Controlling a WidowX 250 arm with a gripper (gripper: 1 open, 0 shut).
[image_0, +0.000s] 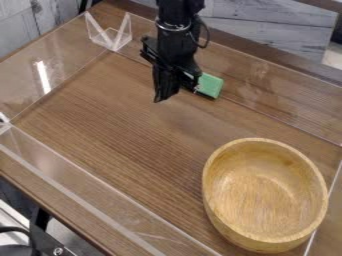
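My black gripper (163, 90) hangs from the arm at the upper middle, low over the wooden table, seen end-on; it looks shut, with nothing visible between its fingers, though its tips are small and dark. A green object (209, 86) lies just to its right, partly behind the arm.
A large tan bowl (262, 205) fills the lower right. A clear plastic container (110, 32) stands at the back left, and another clear item sits at the left edge. The middle and lower left of the table (127, 160) are bare.
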